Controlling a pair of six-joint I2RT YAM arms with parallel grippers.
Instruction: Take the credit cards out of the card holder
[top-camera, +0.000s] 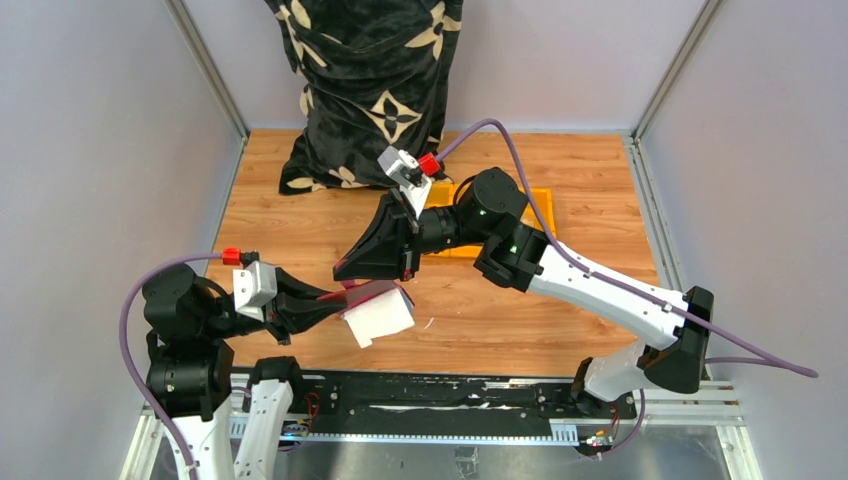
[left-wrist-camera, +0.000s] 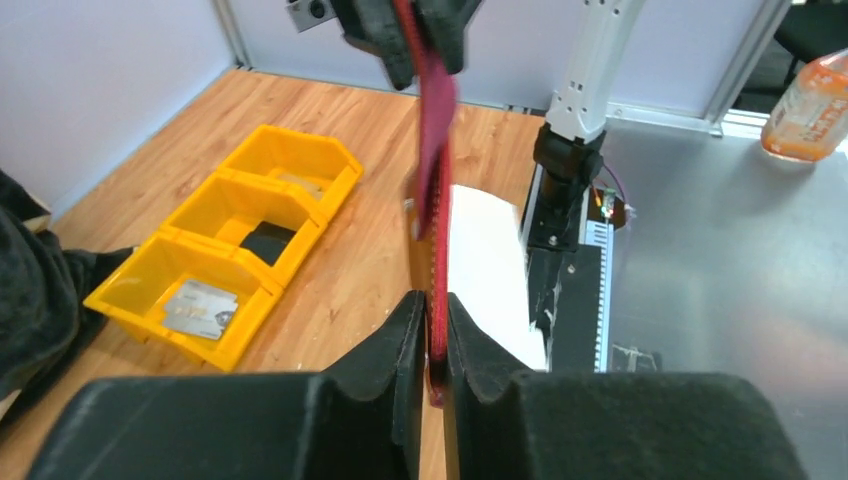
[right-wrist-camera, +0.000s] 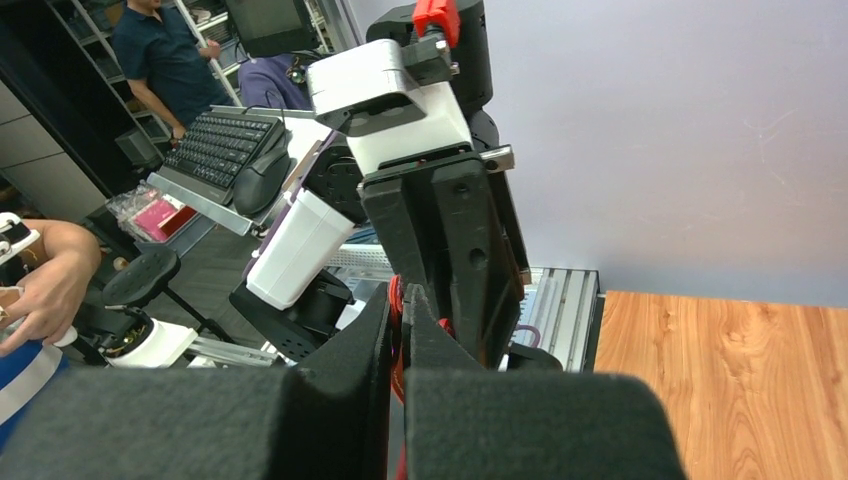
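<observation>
The red card holder (top-camera: 362, 292) hangs between the two grippers above the table, with a white flap or cards (top-camera: 380, 318) below it. In the left wrist view it is seen edge-on (left-wrist-camera: 436, 260). My left gripper (top-camera: 330, 300) has its fingers closed in on the holder's red edge. My right gripper (top-camera: 352, 270) is shut at the holder's upper end, on a thin red piece, likely its strap, that shows between its fingers in the right wrist view.
A yellow three-compartment tray (left-wrist-camera: 180, 310) sits behind the right arm. A dark patterned cloth (top-camera: 350, 120) lies at the back. The front and left of the tabletop are mostly clear.
</observation>
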